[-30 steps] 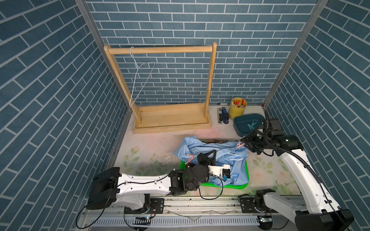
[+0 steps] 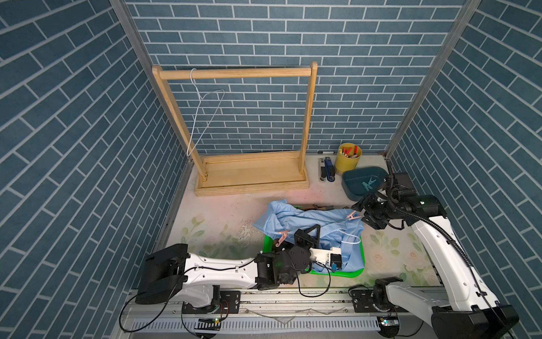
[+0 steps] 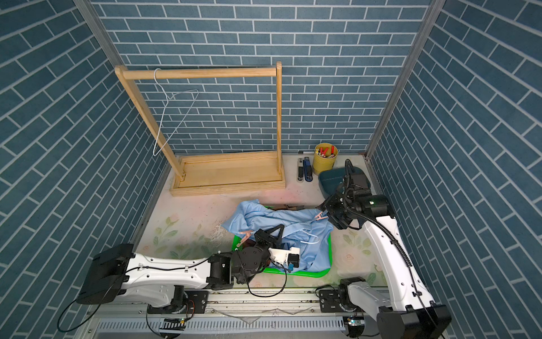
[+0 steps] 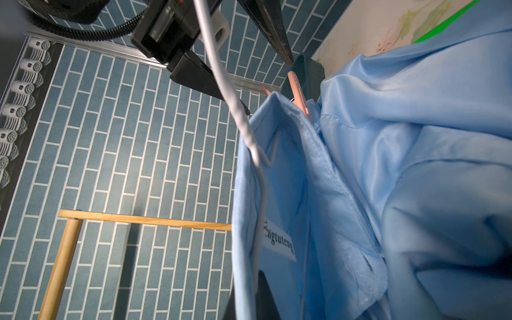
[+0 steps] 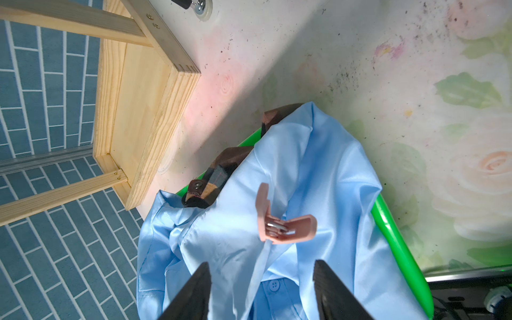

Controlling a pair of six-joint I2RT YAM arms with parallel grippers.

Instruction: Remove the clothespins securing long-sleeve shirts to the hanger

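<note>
The light-blue long-sleeve shirt [image 2: 333, 217] lies bunched over a green-rimmed tray [image 2: 361, 270], with a white hanger [image 2: 350, 238] at it. Pink clothespins show on the shirt: the right clothespin [image 2: 354, 215] and the left clothespin [image 2: 280, 237]. My left gripper [image 2: 309, 230] is over the shirt's middle; in its wrist view the dark fingers [image 4: 266, 298] are shut around the collar's edge and hanger wire [image 4: 256, 154]. My right gripper is open, its fingers apart, with the clothespin [image 5: 285, 229] standing beyond their tips and nothing clearly between them.
A wooden rack [image 2: 237, 73] with an empty white hanger [image 2: 197, 113] stands at the back left. A teal box [image 2: 361, 183] holding teal pins, a yellow cup [image 2: 347, 159] and staplers [image 2: 327, 169] are at the back right. The table left of the tray is bare.
My left gripper has shifted slightly right and down, and the left clothespin has tilted and moved a little with the cloth. My right gripper has moved only slightly beside the right clothespin.
</note>
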